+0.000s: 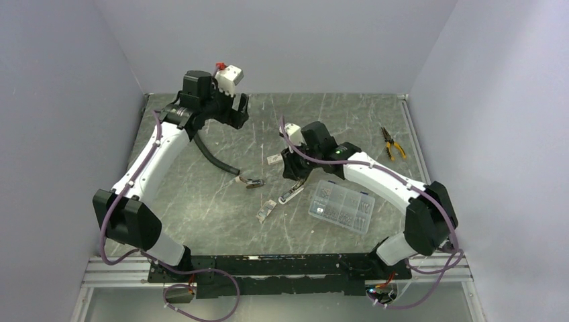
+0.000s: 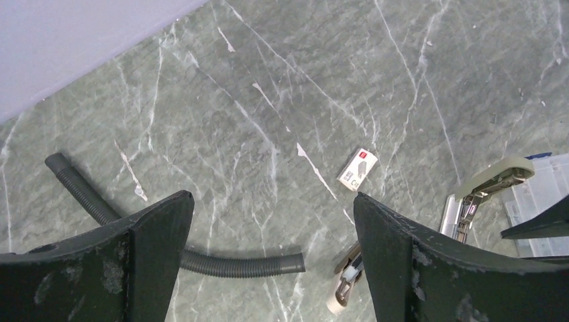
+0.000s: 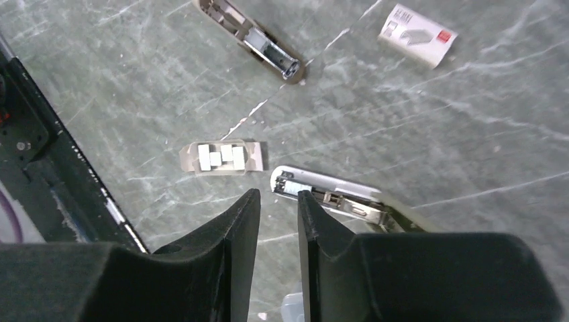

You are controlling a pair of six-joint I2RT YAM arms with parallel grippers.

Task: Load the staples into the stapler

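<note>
An opened stapler lies on the table, its beige top swung back; a pale strip shows in its channel. My right gripper hovers above that stapler, its fingers parted with nothing between them. A blister pack of staples lies beside the stapler's front end, several white blocks inside. A second, beige stapler rests farther left in the top view. High over the back left, my left gripper is wide open and empty.
A small white box lies behind the staplers. Right of them is a clear compartment case with small parts. Pliers lie at far right, and a black hose at left. The front left table is free.
</note>
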